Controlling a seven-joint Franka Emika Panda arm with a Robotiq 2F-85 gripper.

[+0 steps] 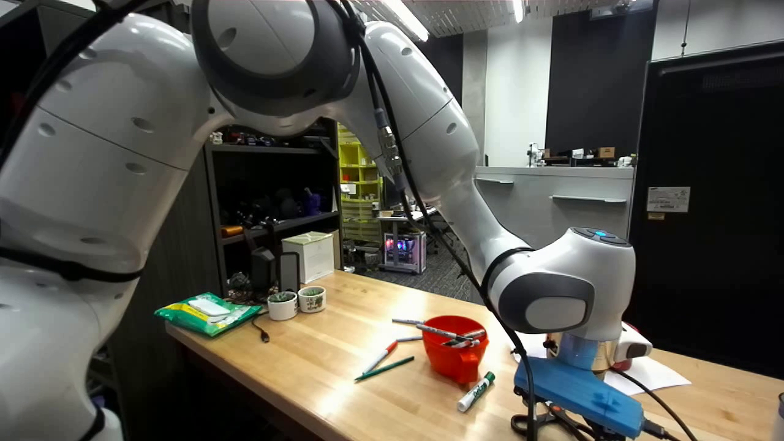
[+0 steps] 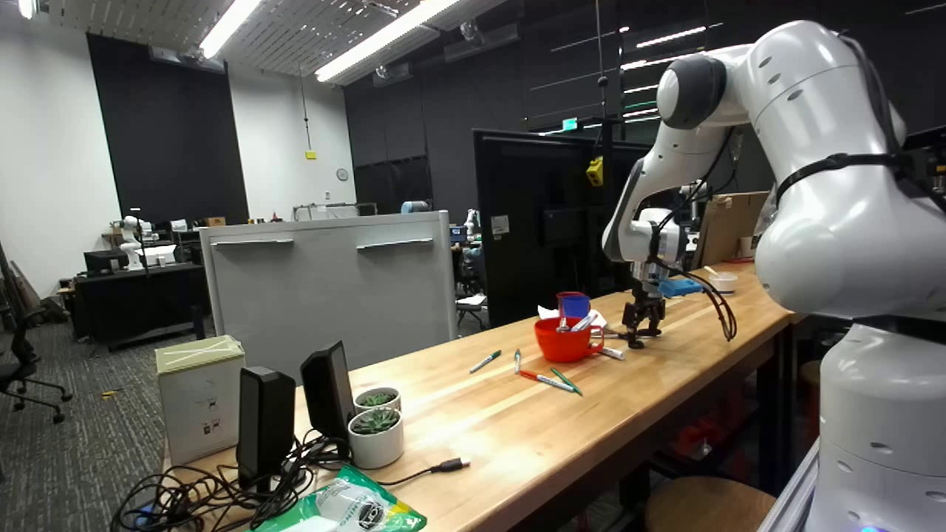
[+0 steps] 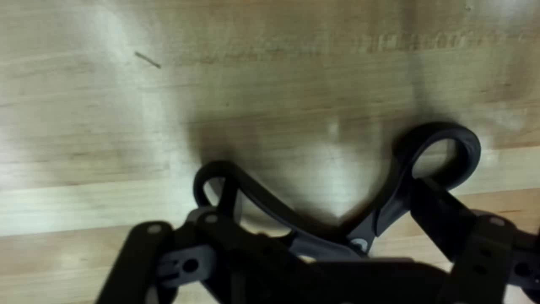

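Black-handled scissors lie open on the wooden table, their handle loops spread to left and right in the wrist view. My gripper is open low over them, one finger near the left loop and the other by the right handle. Whether either finger touches a handle I cannot tell. The blades are mostly hidden under the gripper body. In exterior view 1 one loop of the scissors shows below the blue gripper mount.
Close by stands a red cup with pens in it. A green-capped marker and several pens lie around it. White paper is behind the gripper. Potted plants and a green bag sit at the far end.
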